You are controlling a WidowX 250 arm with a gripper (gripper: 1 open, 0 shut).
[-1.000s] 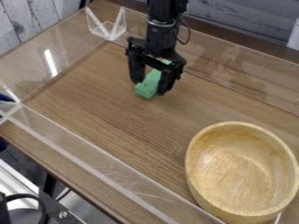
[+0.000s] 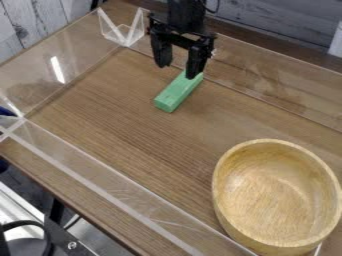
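My black gripper (image 2: 179, 52) is at the top centre of the camera view, above and behind a green oblong object (image 2: 179, 92) that lies flat on the wooden table (image 2: 120, 150). The gripper appears apart from the green object. Its fingers are dark and small, and they are open, with a clear gap between them.
A large beige round bowl (image 2: 274, 195) takes up the lower right. A clear, angular plastic item (image 2: 123, 25) stands at the top left. Black cables run at the lower left corner. The middle and left of the table are otherwise clear.
My gripper has moved back and up, off the green object, which now shows in full where it was mostly covered before.
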